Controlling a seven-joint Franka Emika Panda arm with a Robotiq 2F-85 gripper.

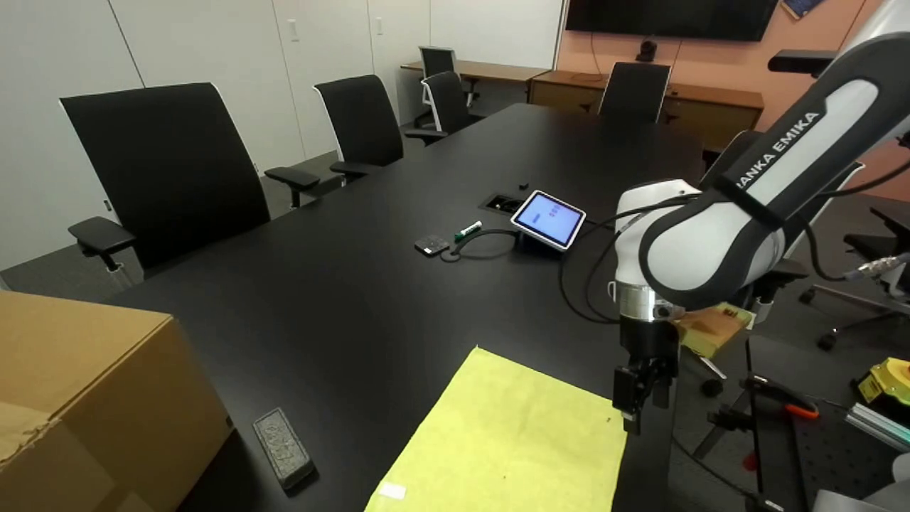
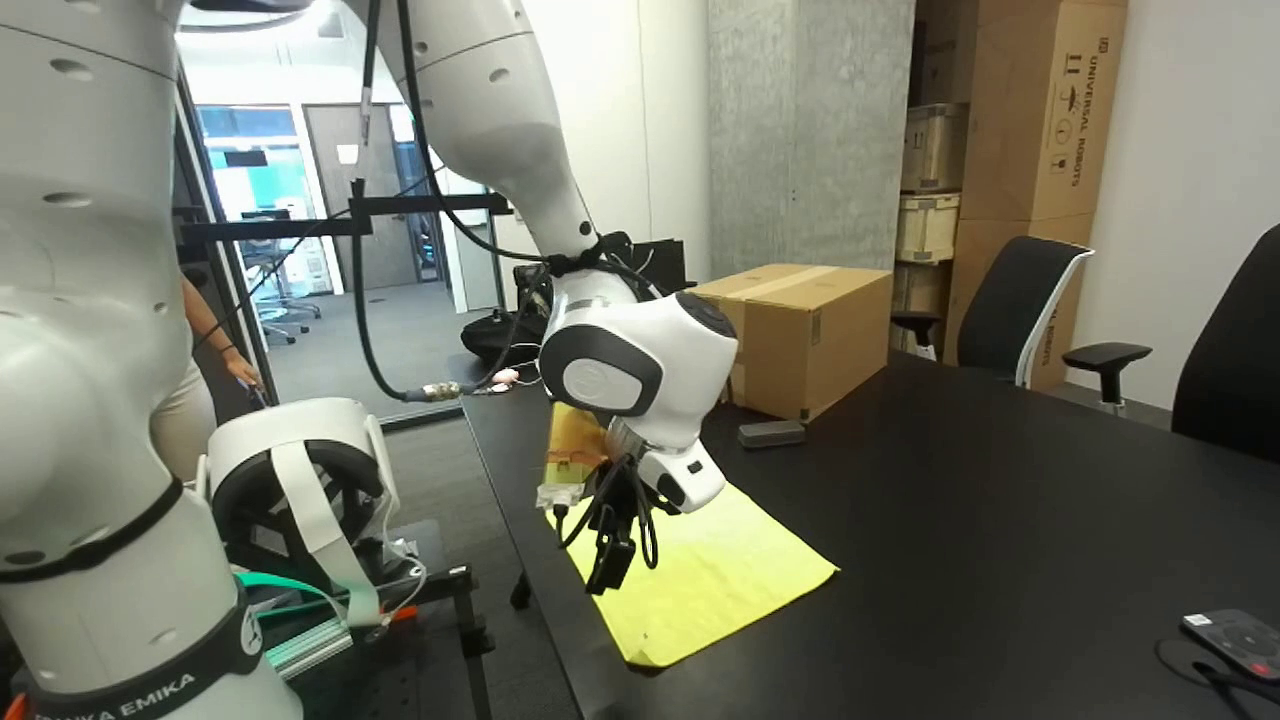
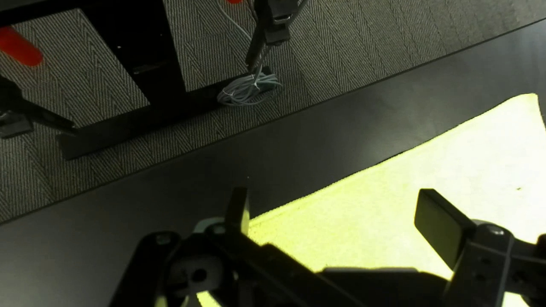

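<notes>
A yellow cloth (image 1: 512, 435) lies flat on the black table, close to its edge. Over the cloth's corner and side near that edge hangs my gripper (image 1: 641, 414), pointing down; in the second exterior view the gripper (image 2: 609, 576) shows against the yellow cloth (image 2: 708, 576). Its fingers stand wide apart in the wrist view, with the left fingertip (image 3: 238, 209) by the cloth's border and the right fingertip (image 3: 442, 225) above the cloth (image 3: 358, 215). Nothing is held between them. Whether the fingertips touch the cloth cannot be told.
A grey eraser (image 1: 284, 448) sits beside a cardboard box (image 1: 128, 401). Farther up the table are a tablet (image 1: 550, 219), a green-and-white marker (image 1: 468, 230) and a small dark device (image 1: 431, 246). Bare table lies between these and the cloth.
</notes>
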